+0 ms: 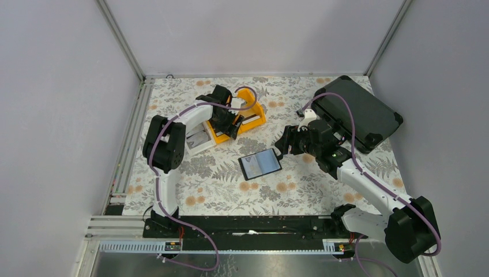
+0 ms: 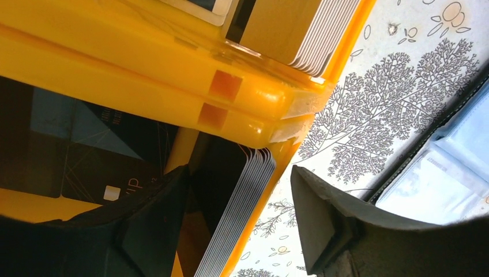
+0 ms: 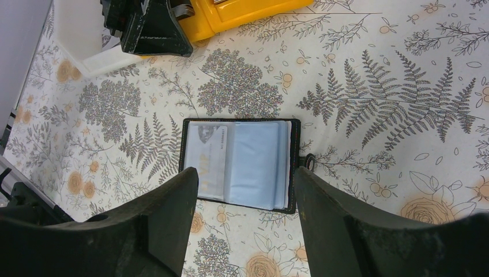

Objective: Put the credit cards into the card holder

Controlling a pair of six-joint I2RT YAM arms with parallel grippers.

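Note:
My left gripper is over the front yellow box, its fingers apart. In the left wrist view, a stack of cards stands on edge along that box's end wall, between the two spread fingers and not visibly gripped. Dark cards lie flat beside the stack. The card holder lies unfolded on the table, with clear sleeves and a pale card in its left side. My right gripper hovers above the holder, open and empty, at its clasp side in the top view.
A second yellow box with more cards adjoins behind, and a white tray adjoins in front on the left. A large dark case occupies the back right. Patterned table around the holder is free.

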